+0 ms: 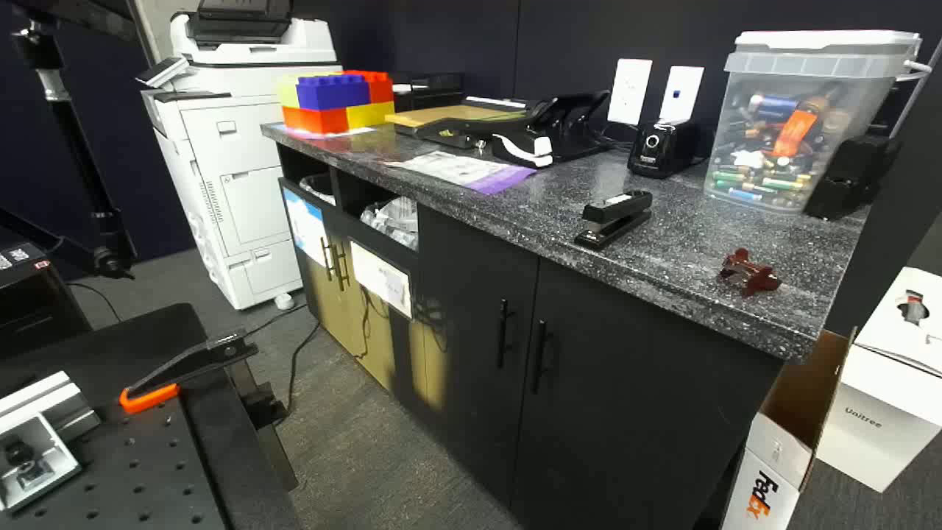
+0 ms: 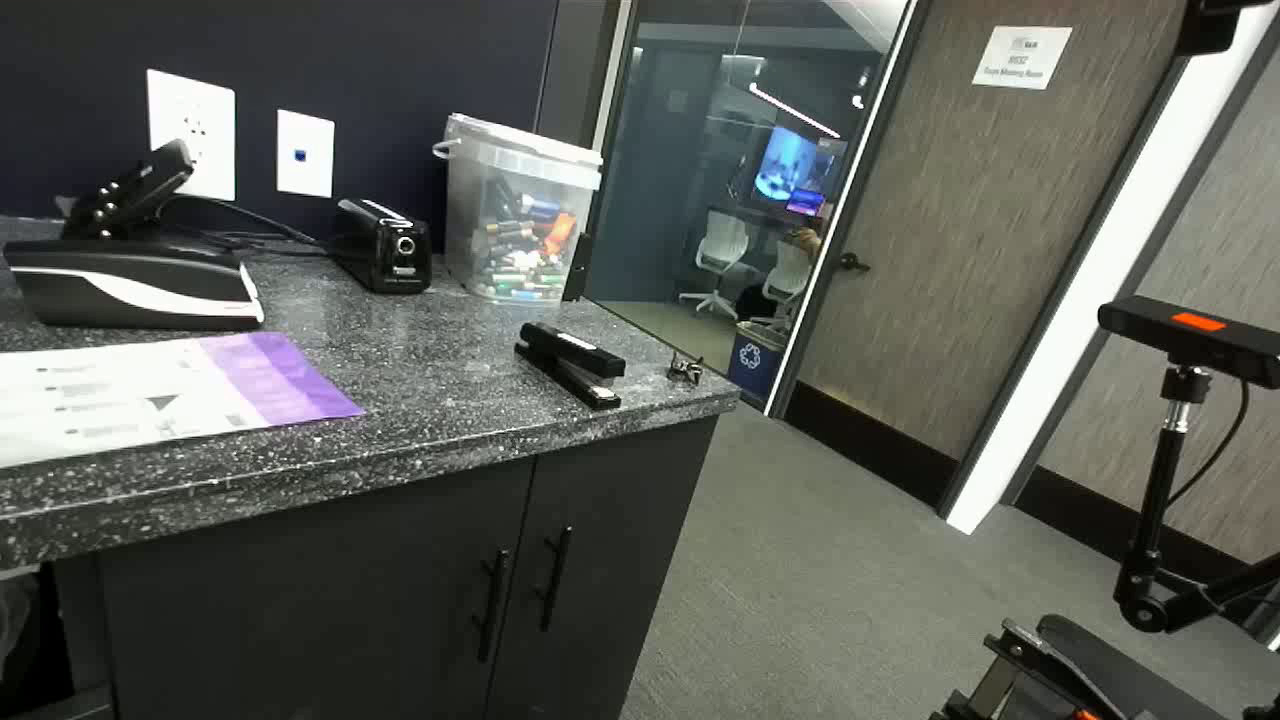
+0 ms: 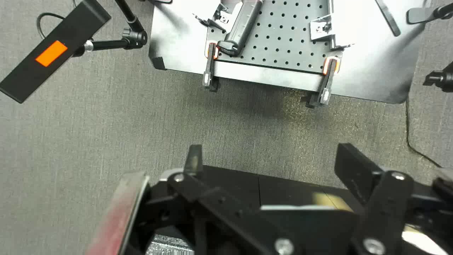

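In the wrist view my gripper is open, its two black fingers wide apart with floor and dark cabinet front visible beyond the gap. Exterior view 1 shows neither the arm nor gripper, but exterior view 2 shows part of the gripper in its top right corner. On the speckled dark counter (image 1: pixel 565 216) lies a black stapler (image 1: pixel 615 217), its upper arm raised slightly off the base. A small dark red hair-clip-like object (image 1: pixel 748 272) rests close to the counter's right end. Behind them stands a lidded clear bucket (image 1: pixel 817 66) filled with batteries and other small items.
A black device (image 2: pixel 386 246) sits by the wall. A purple-and-white sheet (image 2: pixel 282 382) lies flat nearby. Colored blocks (image 1: pixel 333 92) occupy the far counter end. In the wrist view, a clamped perforated plate (image 3: pixel 286 32) and a camera on a stand (image 3: pixel 55 50) border open floor.
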